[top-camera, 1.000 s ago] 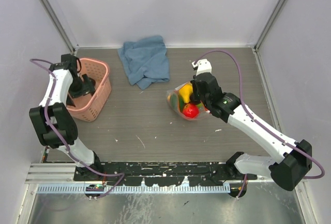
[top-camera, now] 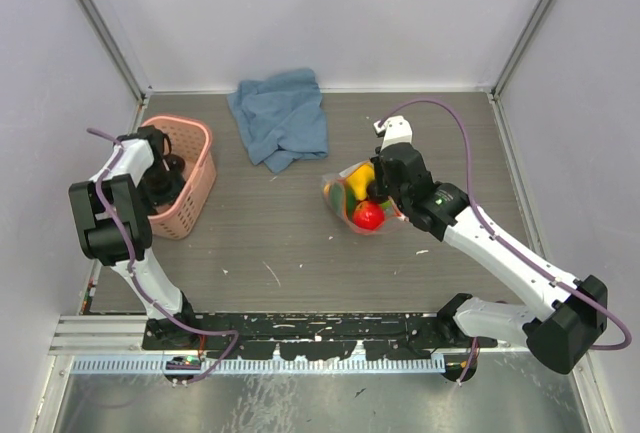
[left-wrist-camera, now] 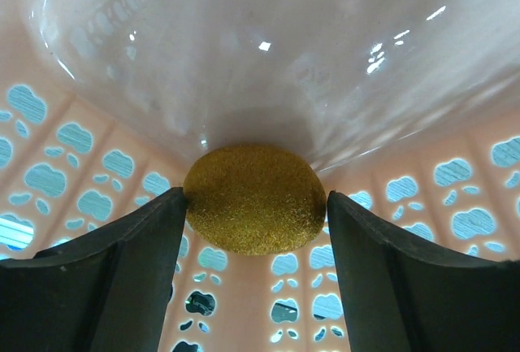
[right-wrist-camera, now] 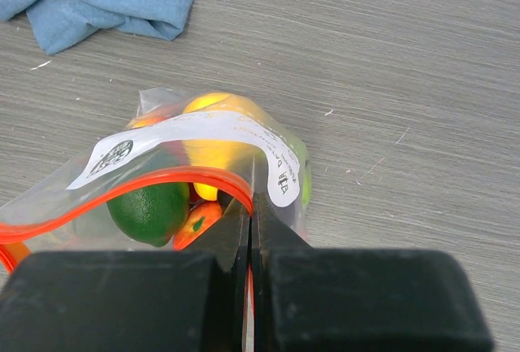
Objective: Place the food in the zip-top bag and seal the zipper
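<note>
My left gripper is down inside the pink basket (top-camera: 192, 191), its fingers part open on either side of a brown oval food item (left-wrist-camera: 252, 193); whether they touch it firmly is unclear. The basket's smooth, shiny floor lies beside that item. My right gripper is shut on the rim of the zip top bag (right-wrist-camera: 171, 128), which holds yellow food (top-camera: 360, 179), a red one (top-camera: 368, 215) and a green one (right-wrist-camera: 142, 210). The bag's mouth, edged in orange, gapes.
A blue cloth (top-camera: 277, 118) lies at the back middle of the grey table (top-camera: 270, 243). The table's middle, between basket and bag, is clear. Walls bound both sides and the back.
My left arm has swung right and lower into the basket since about a second ago. The right arm and bag are nearly still.
</note>
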